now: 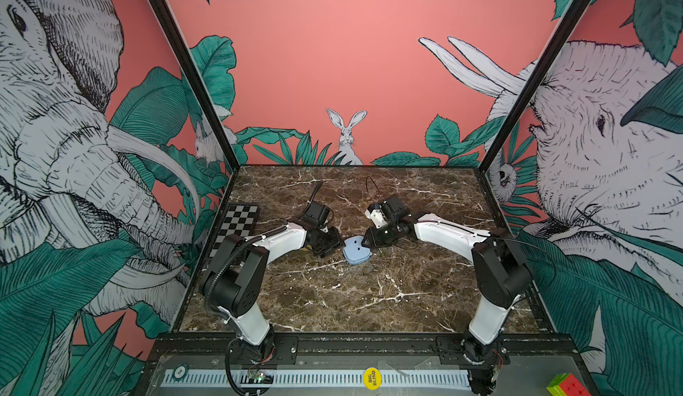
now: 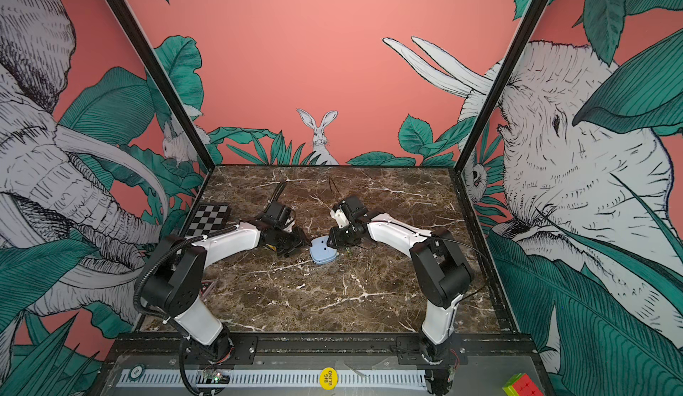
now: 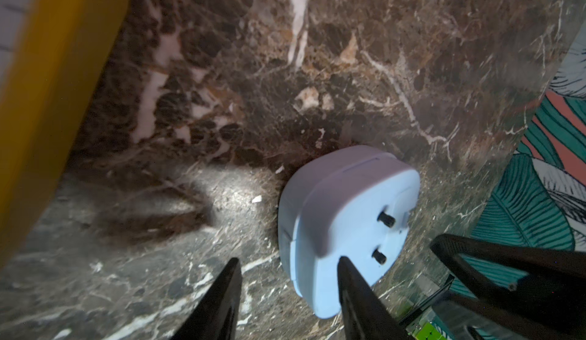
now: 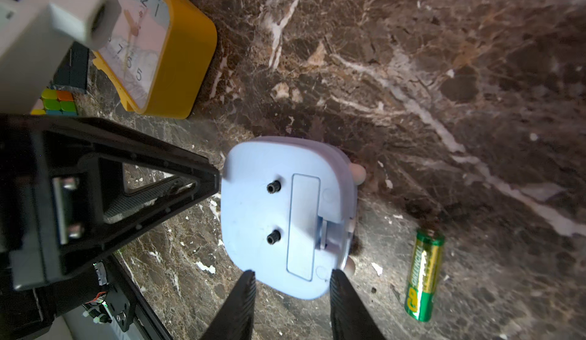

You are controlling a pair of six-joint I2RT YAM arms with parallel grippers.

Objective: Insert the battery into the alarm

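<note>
A pale blue alarm clock (image 4: pixel 262 218) lies on the marble table, its back with two black knobs and a battery cover facing up. Beside it in the right wrist view lies a green and gold battery (image 4: pixel 424 276), loose on the table. My left gripper is part open at the alarm's left side, nothing held between its fingers. My right gripper hovers over the alarm's near edge, also part open and empty. From the top left view, both grippers flank the alarm (image 1: pixel 356 251), and the battery is hidden there.
A yellow alarm clock (image 4: pixel 189 47) lies face up close to the blue one, near my left arm. A checkered board (image 1: pixel 238 221) lies at the table's left. Bare marble spreads across the front of the table.
</note>
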